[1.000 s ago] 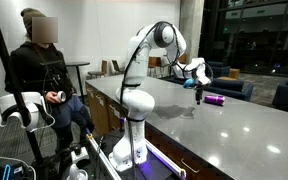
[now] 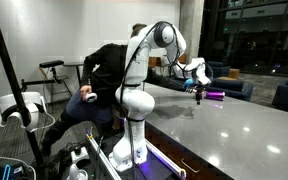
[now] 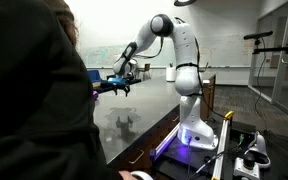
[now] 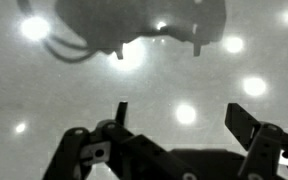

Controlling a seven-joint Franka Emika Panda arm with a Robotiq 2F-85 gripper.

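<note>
My gripper stands open above the table, its two dark fingers far apart with only bare surface between them. The shadow of the arm falls on the tabletop in the wrist view. In exterior view 1 the gripper hangs over the far part of the table, pointing down and clear of the surface. A purple cylinder lies on its side just beyond it near the far edge. Exterior view 2 shows the gripper past the person's dark sleeve.
A person in black bends over the table's left side, behind the arm. The same dark clothing blocks much of exterior view 2's left. The table's near and middle parts are bare. Sofas stand beyond the far edge.
The person, upright a second ago at the left, has moved rightward and bent over the table behind the arm. The arm and gripper look unmoved.
</note>
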